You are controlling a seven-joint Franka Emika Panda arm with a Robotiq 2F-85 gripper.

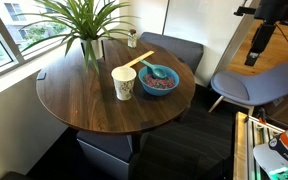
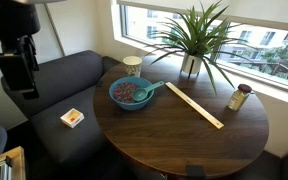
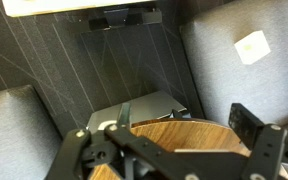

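On the round brown table stands a blue bowl holding small dark reddish pieces. A teal spoon rests in it, its handle over the rim. Close beside the bowl is a patterned paper cup. A flat, light wooden strip lies on the tabletop. Well away from these, high at the right edge of exterior view 1, hangs my gripper. Its fingers stand wide apart in the wrist view, open, with no object between them; the table's edge shows beyond.
A potted plant and a small lidded jar occupy the window side of the table. Grey chairs surround it; one seat bears a small pale packet. Open dark floor lies between the table and the arm's base.
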